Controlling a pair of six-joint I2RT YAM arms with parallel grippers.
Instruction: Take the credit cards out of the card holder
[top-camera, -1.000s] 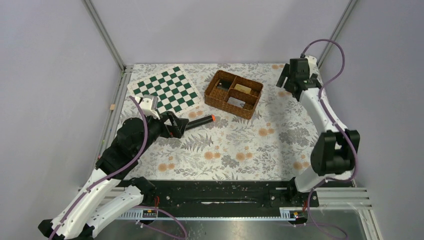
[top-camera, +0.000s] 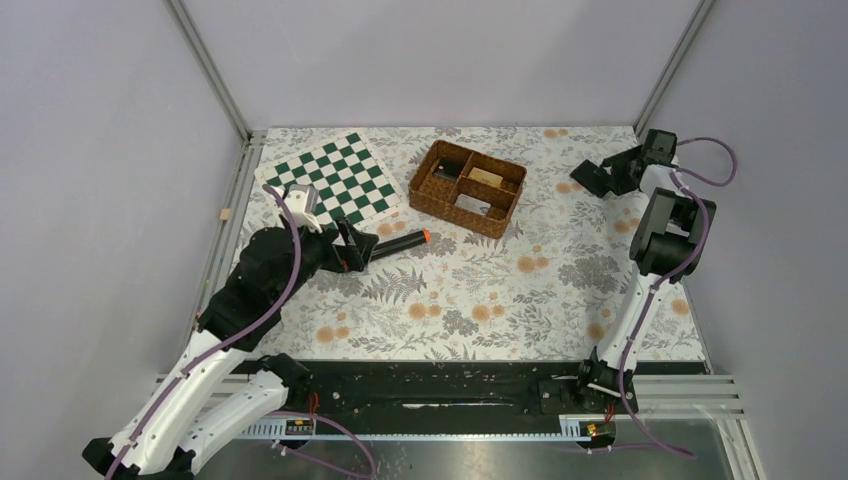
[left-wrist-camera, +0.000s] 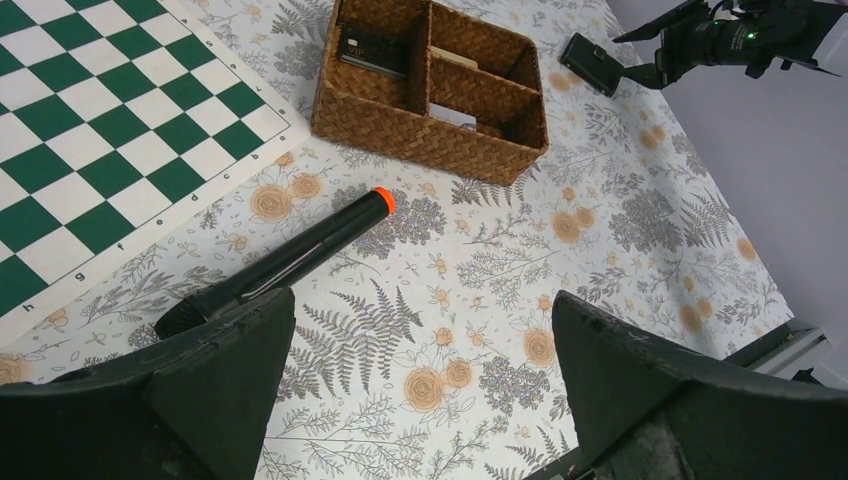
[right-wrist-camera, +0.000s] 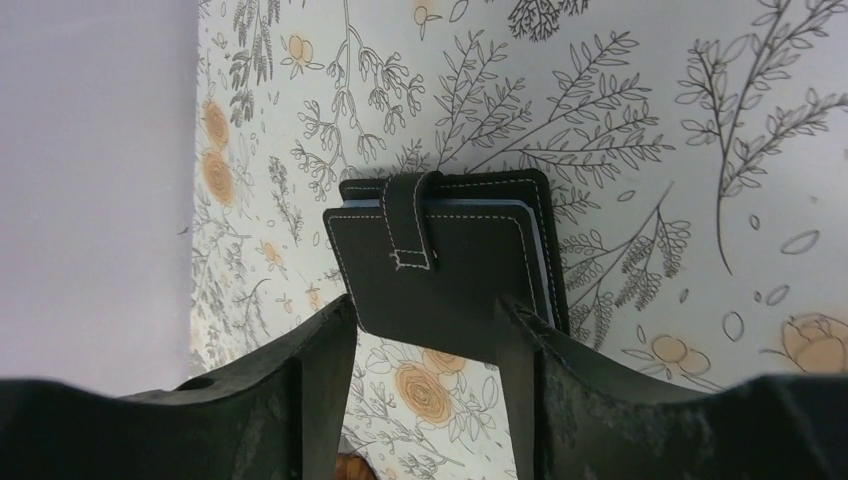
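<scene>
A black card holder (right-wrist-camera: 440, 260) with white stitching and a strap with its loop at the top lies on the patterned table; a bluish edge shows inside it. In the top view, the holder (top-camera: 588, 177) is at the back right. My right gripper is over its near edge, fingers apart, the right fingertip overlapping the holder in view; contact cannot be told. The left gripper stands open with nothing between its fingers, well away to the left near the chessboard in the top view.
A woven basket (top-camera: 450, 214) with three compartments holds a black card (left-wrist-camera: 372, 52) and other flat items. The green-white chessboard (top-camera: 340, 175) lies back left, a black microphone (top-camera: 400, 244) with an orange end beside it. The table's middle front is clear; a wall bounds the right.
My right gripper has come down and shifted right, uncovering the card holder in the top view; its fingers are now beside and over the holder's edge. The left arm has barely moved.
</scene>
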